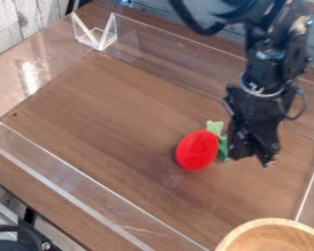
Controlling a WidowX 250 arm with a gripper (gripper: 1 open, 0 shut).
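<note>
A red oval object (196,150) lies on the wooden table (101,127), with a green piece (215,127) just behind and right of it, mostly hidden by my gripper (247,147). The black gripper is low over the green piece, at the red object's right. Whether its fingers hold anything cannot be seen.
A wooden bowl (271,236) sits at the bottom right corner. Clear plastic walls edge the table, with a white angular bracket (94,35) at the back left. The left and middle of the table are clear.
</note>
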